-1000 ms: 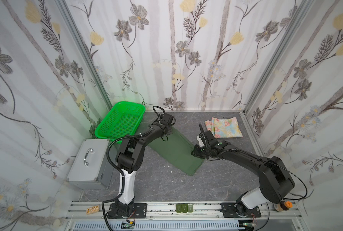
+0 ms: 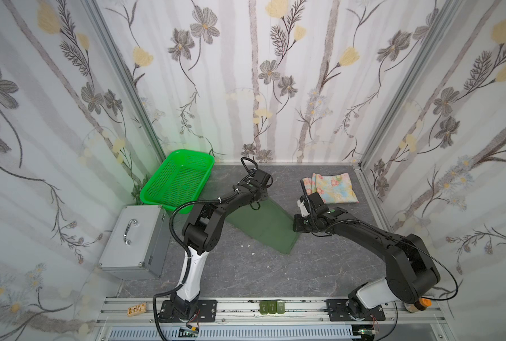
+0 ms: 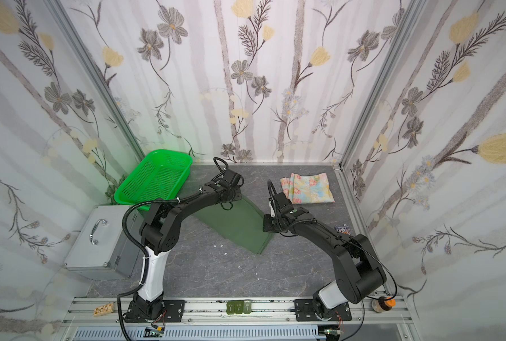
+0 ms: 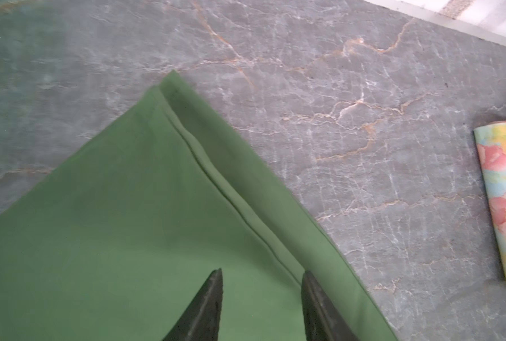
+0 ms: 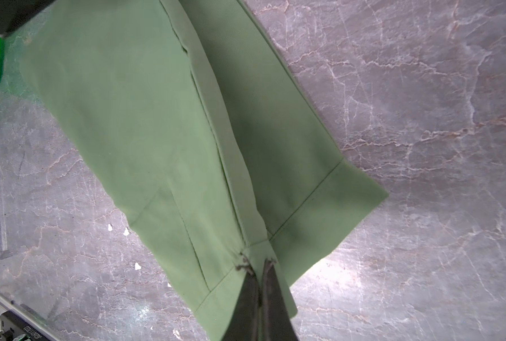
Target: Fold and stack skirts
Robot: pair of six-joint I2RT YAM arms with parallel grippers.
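A green skirt [image 2: 264, 228] lies folded lengthwise, slanting across the middle of the table. The left wrist view shows its upper layer's hem [image 4: 230, 193] stopping short of the layer beneath, with a strip of that lower layer [image 4: 275, 187] bare along one side. My left gripper hovers over this edge, part open, with no cloth visibly pinched. At the skirt's lower right end, my right gripper is shut on the upper layer's edge, where the fabric puckers at the fingertips. The arms hide parts of the skirt from above.
A folded floral skirt [image 2: 332, 188] lies at the back right. The green basket [image 2: 148, 196] stands at the back left, with a grey metal box [image 2: 131, 250] in front of it. Bare table [image 2: 247, 278] stretches along the front.
My left gripper has moved right along the skirt. My right gripper has moved right; the skirt's right end has shifted a little with it.
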